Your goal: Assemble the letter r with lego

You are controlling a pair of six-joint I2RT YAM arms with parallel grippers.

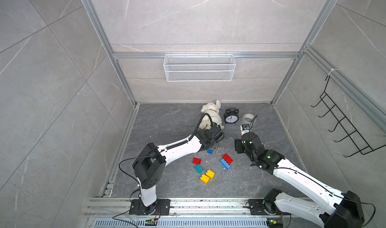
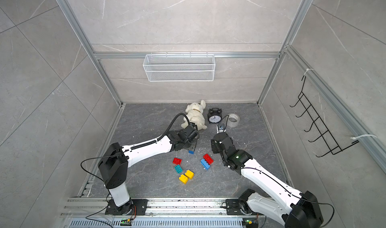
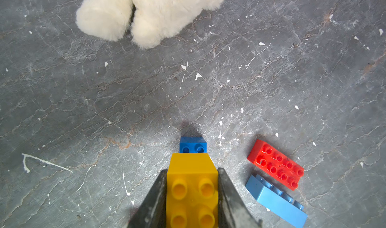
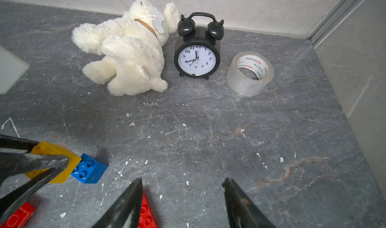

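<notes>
My left gripper is shut on a yellow brick (image 3: 193,163) whose studs face the wrist camera. In the right wrist view this yellow brick (image 4: 60,163) hangs tilted close to a small blue brick (image 4: 90,169) on the floor; whether they touch I cannot tell. Studs up, a red brick (image 3: 277,163) lies beside a long blue brick (image 3: 277,201) tipped on its side. Nearer the front are a smaller red brick (image 1: 197,161), a teal brick (image 1: 199,169) and two yellow bricks (image 1: 207,176). My right gripper stands open and empty, right of the bricks.
Along the back sit a white plush toy (image 4: 124,55), a black alarm clock (image 4: 197,53) and a roll of clear tape (image 4: 250,73). A white wire basket (image 1: 199,68) hangs on the back wall. Bare floor (image 4: 281,147) stretches out at the right.
</notes>
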